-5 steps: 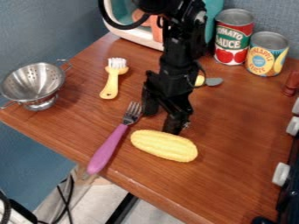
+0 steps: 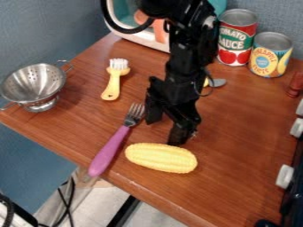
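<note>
My black gripper (image 2: 178,133) hangs low over the middle of the wooden table, its tip just behind a yellow corn cob (image 2: 161,158); whether it is open or shut is unclear. A purple-handled fork (image 2: 109,149) lies left of the corn. A yellow brush (image 2: 112,85) lies farther back, and a spoon-like utensil (image 2: 215,82) lies partly hidden behind the arm.
A steel colander (image 2: 32,84) sits at the left edge. Two cans, tomato (image 2: 236,40) and pineapple (image 2: 271,55), stand at the back right with a small red shaker (image 2: 296,85). A stove (image 2: 292,173) borders the right. The right middle is clear.
The gripper has shifted very slightly over the last second, staying just behind the corn cob. The objects on the table look unmoved, except the corn cob, which has shifted slightly toward the front left.
</note>
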